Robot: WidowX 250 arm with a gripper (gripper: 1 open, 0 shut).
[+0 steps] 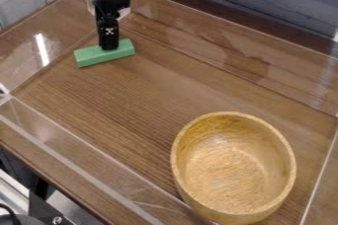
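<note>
A green rectangular block (93,56) lies flat on the wooden surface at the upper left. My black gripper (109,39) reaches down from the top, its tips at the block's upper right part. It looks open, though the tips are small and it is unclear whether they touch the block. A beige round bowl (232,165) sits at the lower right.
The wooden surface (158,101) is clear through the middle and upper right, between the block and the bowl. Dark and light items show at the left edge and in the lower left corner, too cut off to identify.
</note>
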